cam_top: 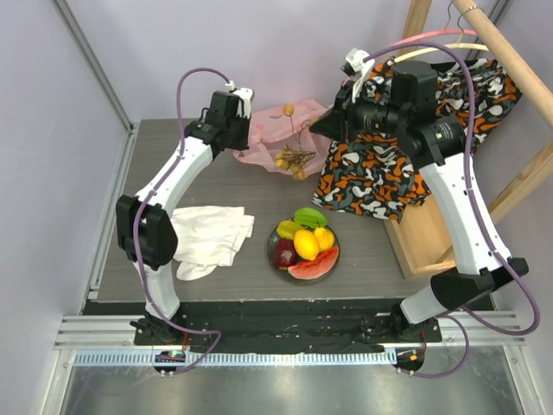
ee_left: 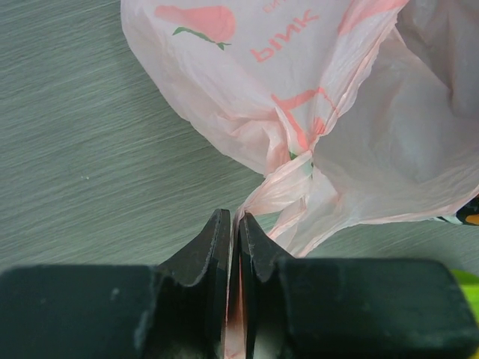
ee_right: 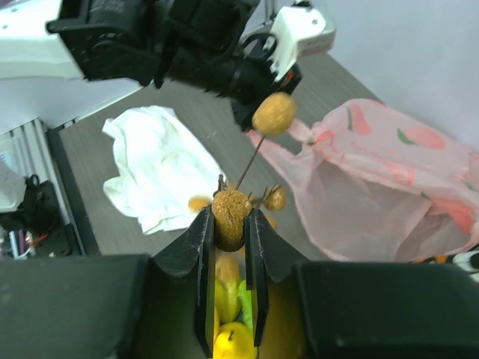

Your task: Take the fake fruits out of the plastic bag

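The pinkish plastic bag [cam_top: 275, 131], printed in red and green, stands open at the back of the table. In the left wrist view, a twisted edge of the bag [ee_left: 288, 187] runs between the fingertips of my left gripper, which is part open around it. A bunch of yellow-brown fake fruits [cam_top: 295, 159] on thin stalks hangs at the bag's front. My right gripper [cam_top: 330, 130] is to the right of the bunch. In the right wrist view, a rough brown part of the bunch [ee_right: 229, 218] sits between its fingers, with one round fruit [ee_right: 274, 114] sticking up beyond.
A dark bowl [cam_top: 335, 264] of fake fruits stands at the front middle. A white cloth [cam_top: 209, 238] lies to its left. Patterned fabric [cam_top: 367, 186] hangs from a wooden rack at the right. The table between cloth and bag is bare.
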